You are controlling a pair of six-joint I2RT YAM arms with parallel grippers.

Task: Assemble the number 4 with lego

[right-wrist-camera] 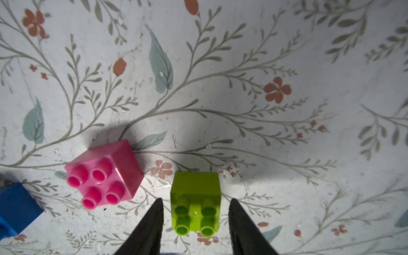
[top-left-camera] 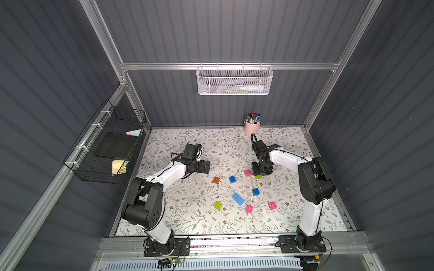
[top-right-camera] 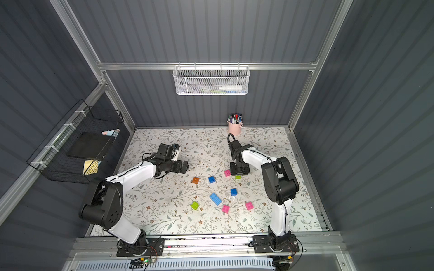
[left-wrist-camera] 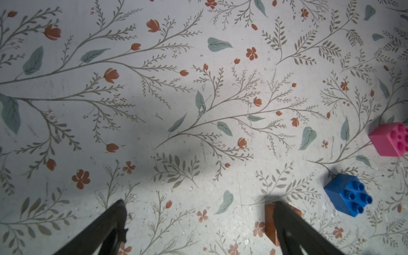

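Observation:
Loose bricks lie on the patterned table. My right gripper is part open, its two fingers either side of a lime green brick (right-wrist-camera: 195, 187), with a pink brick (right-wrist-camera: 114, 170) just left of it and a blue brick (right-wrist-camera: 14, 208) further left. Whether the fingers touch the green brick I cannot tell. My left gripper stands open above bare table, near an orange brick (left-wrist-camera: 272, 225) and a blue brick (left-wrist-camera: 344, 191). Lower in the top left view lie a light blue long brick (top-left-camera: 238, 198), another green brick (top-left-camera: 218, 205), another blue one (top-left-camera: 255, 192) and two pink ones (top-left-camera: 272, 206).
A pink pen cup (top-left-camera: 251, 128) stands at the back of the table. A white mesh basket (top-left-camera: 234, 79) hangs on the back wall and a black wire basket (top-left-camera: 97, 167) on the left. The table's back middle is clear.

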